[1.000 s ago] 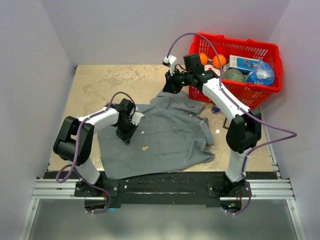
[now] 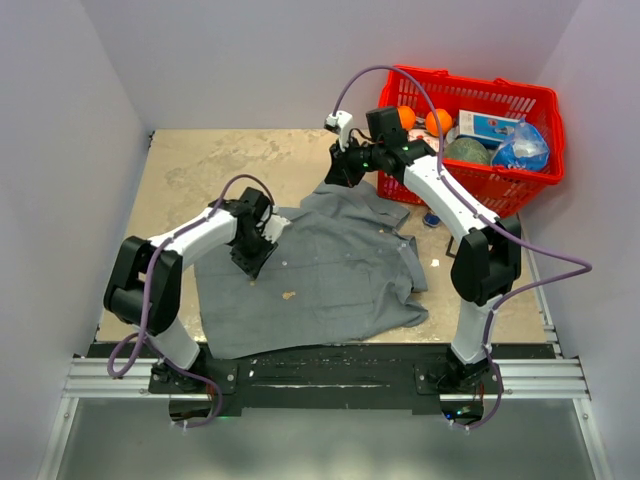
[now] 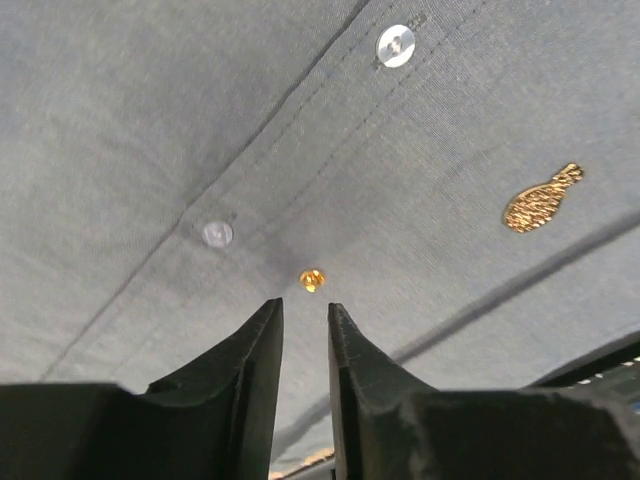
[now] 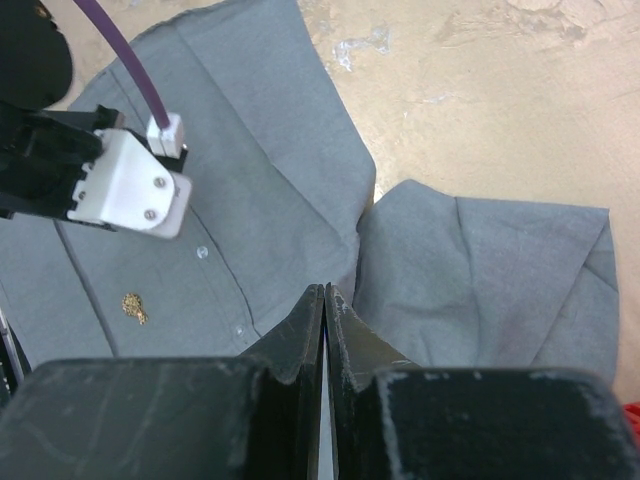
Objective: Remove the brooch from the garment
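The grey garment (image 2: 330, 305) lies spread on the table. A gold, textured, teardrop-shaped ornament (image 3: 540, 203) rests on its cloth, and a much smaller gold piece (image 3: 312, 280) sits near a clear button; which one is the brooch I cannot tell for certain. My left gripper is partly open just short of the small gold piece, with only cloth visible between its fingertips. My right gripper is shut over the garment's far part, nothing showing between its fingers. The larger ornament (image 4: 134, 307) also appears in the right wrist view, left of the fingers.
A red basket (image 2: 545, 110) with oranges, a melon and a blue bag stands at the back right. A small dark-blue round item (image 2: 431, 219) lies in front of it. Bare tabletop (image 2: 215, 160) shows at the back left.
My left gripper has drawn slightly back, away from the front edge, and the small gold piece now shows beyond its fingertips. The right arm has stayed still.
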